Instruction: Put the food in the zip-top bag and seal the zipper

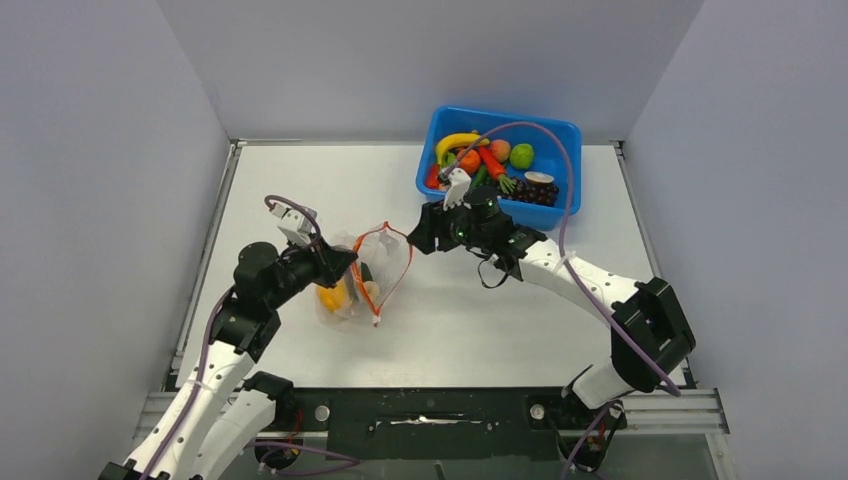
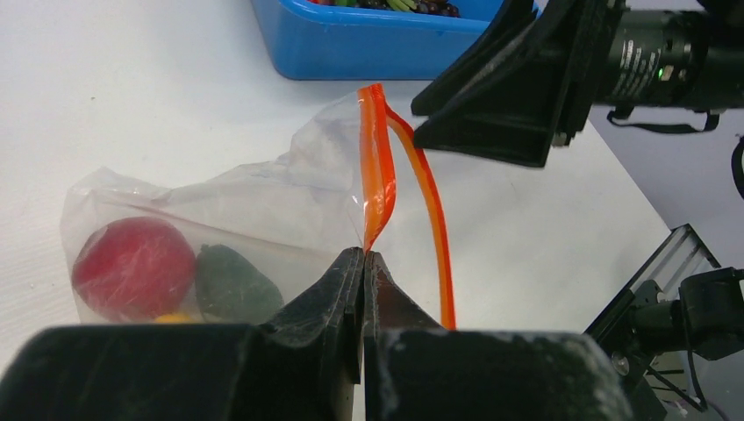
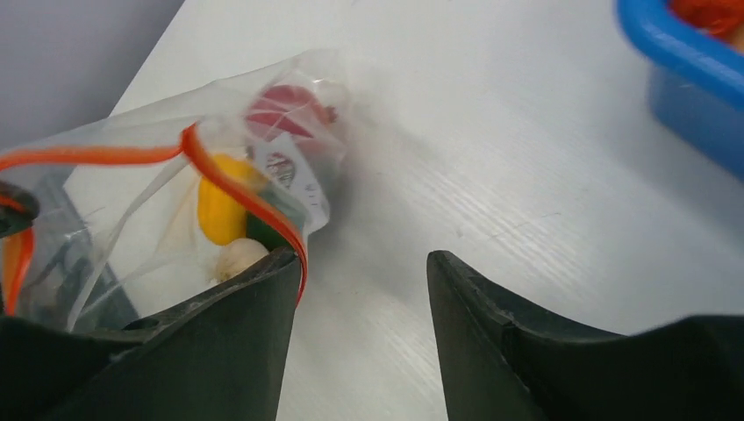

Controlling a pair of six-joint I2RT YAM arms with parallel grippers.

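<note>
A clear bag [image 1: 340, 305] with an orange zipper [image 2: 376, 167] lies on its side holding food: a red fruit [image 2: 133, 267], a green piece [image 2: 235, 289], a yellow item [image 3: 219, 200] and a pale round one [image 3: 237, 259]. My left gripper [image 1: 346, 262] is shut on the zipper edge at the bag's mouth. My right gripper [image 1: 420, 235] is part open at the other side of the mouth, beside the orange strip, with nothing seen between its fingers.
A blue bin [image 1: 545, 210] [image 2: 368, 48] of fruit and vegetables stands at the back right. White table [image 1: 470, 330] is clear at front right and back left. Grey walls surround it.
</note>
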